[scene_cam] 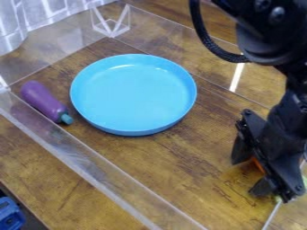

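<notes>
My black gripper [254, 162] is low over the wooden table at the right, its fingers around a small orange object with some green at its edge, mostly hidden by the fingers. Whether the fingers are shut on it is not clear. A blue plate [133, 92] lies at the upper middle, and a purple eggplant-like toy [45, 101] lies to its left.
Clear plastic walls [84, 162] border the work area on the left and back. A blue object [7, 216] shows at the lower left corner. The table between plate and gripper is bare.
</notes>
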